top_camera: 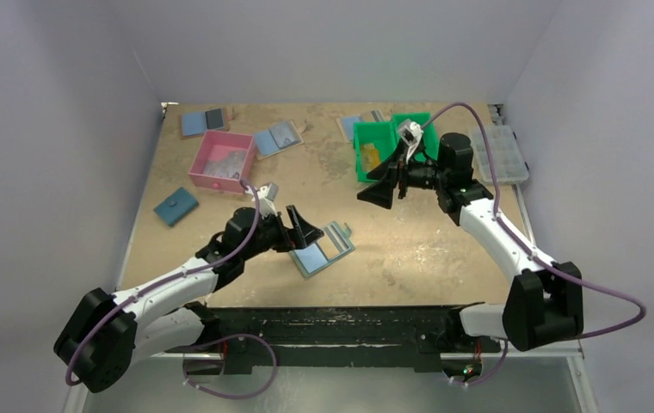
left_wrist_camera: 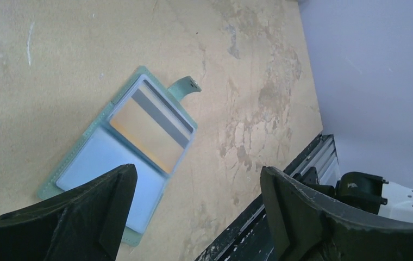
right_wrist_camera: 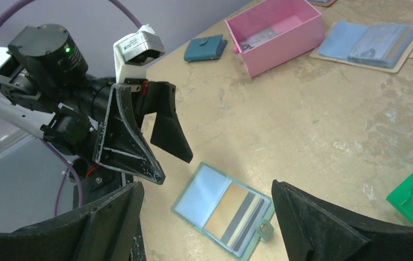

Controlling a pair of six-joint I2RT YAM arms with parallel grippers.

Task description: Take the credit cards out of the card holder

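An open teal card holder [left_wrist_camera: 74, 163] lies on the table at front centre, holding a blue card [left_wrist_camera: 101, 163] and a tan-and-grey card [left_wrist_camera: 144, 130], its strap sticking out at one side. My left gripper is over the holder, fingers apart with nothing between them. My right gripper hangs higher, right of centre in the top view, open and empty, with the holder below and to its left.
A pink box [top_camera: 202, 181], green bins [top_camera: 371, 133] and several other card holders line the back. A closed blue holder [top_camera: 175, 206] lies at left. The table around the front holder is clear.
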